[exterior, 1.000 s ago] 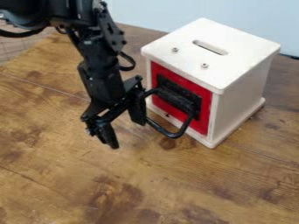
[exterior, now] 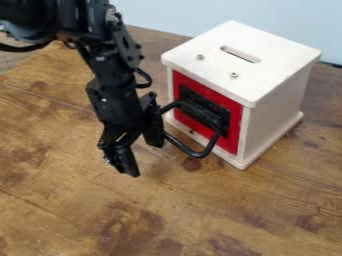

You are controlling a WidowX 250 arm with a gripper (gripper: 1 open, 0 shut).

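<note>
A black robot arm reaches down from the upper left, its gripper [exterior: 131,150] low over the wooden table just left of a white wooden box [exterior: 254,60]. The box has a slot on top and a red front panel [exterior: 230,141] with a black fitting [exterior: 205,108]. A black loop, like a handle or cable, extends from the fitting toward the gripper. Whether the gripper is open or shut, or touches that loop, is hard to tell.
The wooden table [exterior: 187,220] is clear in the foreground and to the left. A pale wall stands behind the box.
</note>
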